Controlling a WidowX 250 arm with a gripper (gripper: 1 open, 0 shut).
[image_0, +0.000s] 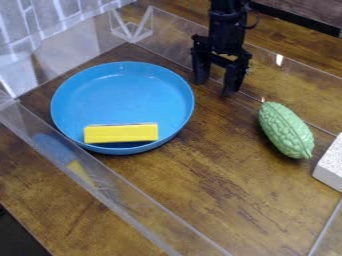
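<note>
A black gripper hangs at the top middle, low over the wooden surface, its two fingers spread apart with nothing seen between them. Left of it lies a blue round plate with a yellow block on its near part. A green bumpy gourd-like vegetable rests on the wood to the right, below the gripper.
A white textured block is cut off at the right edge. Clear plastic walls border the workspace, and a grey tiled surface is at upper left. The wood in the lower middle is clear.
</note>
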